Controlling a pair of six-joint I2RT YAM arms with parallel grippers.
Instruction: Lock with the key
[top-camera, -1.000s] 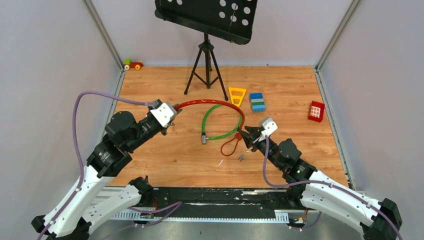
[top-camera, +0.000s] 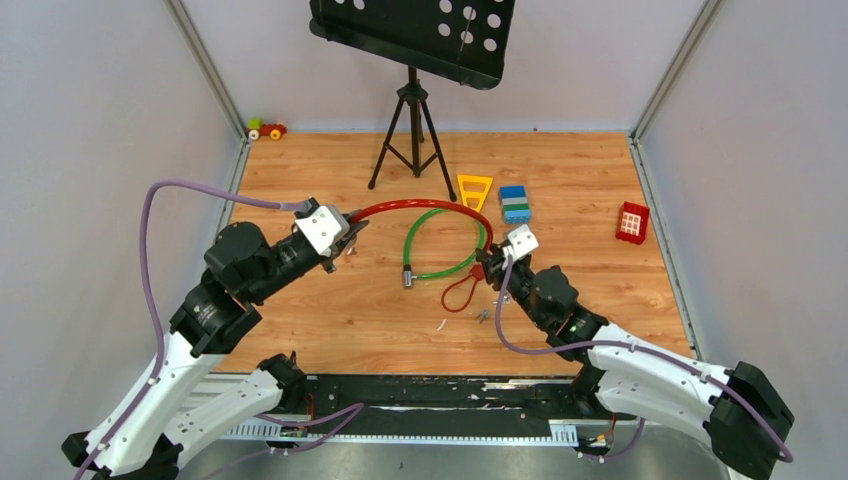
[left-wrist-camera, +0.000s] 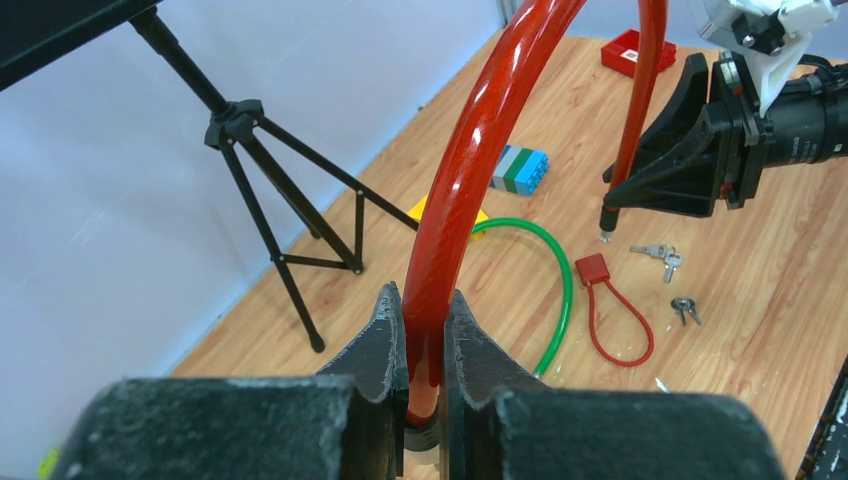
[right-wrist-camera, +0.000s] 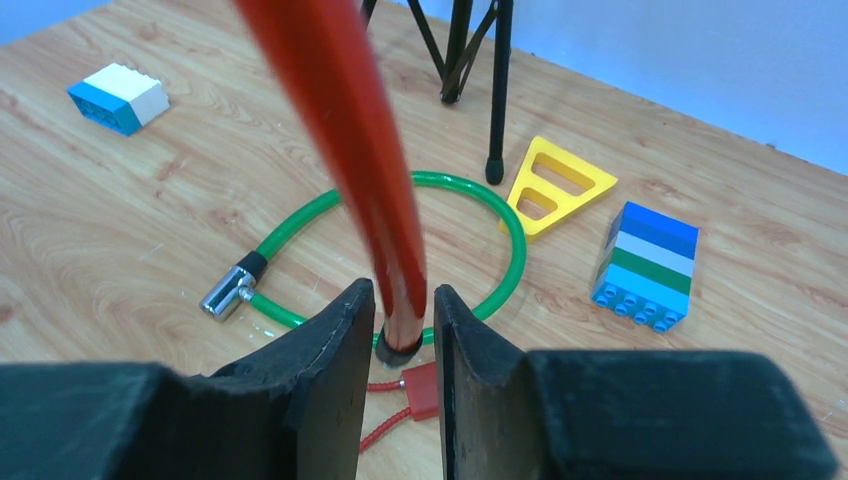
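Note:
My left gripper is shut on the thick red cable lock (left-wrist-camera: 462, 185) near one end; in the top view the cable (top-camera: 425, 204) arches to the right. Its free end hangs down, with a black cap and a small metal tip (left-wrist-camera: 606, 237). At that end, my right gripper (top-camera: 484, 258) is part open. In the right wrist view its fingers (right-wrist-camera: 345, 320) stand on either side of the red cable (right-wrist-camera: 400, 290), with a gap showing. Loose keys (left-wrist-camera: 684, 308) lie on the table, several more beside the small red lock (left-wrist-camera: 592, 268).
A green cable lock (right-wrist-camera: 515, 250) lies looped below the raised red cable. Behind are a yellow triangle (top-camera: 475, 190), toy blocks (top-camera: 514, 205) and a black stand (top-camera: 414, 130). A red tray (top-camera: 632, 222) sits at the right. The table's left front is clear.
My right gripper has shifted slightly left and back up to the hanging end of the red cable, its arm swinging left. The left arm has stayed nearly still.

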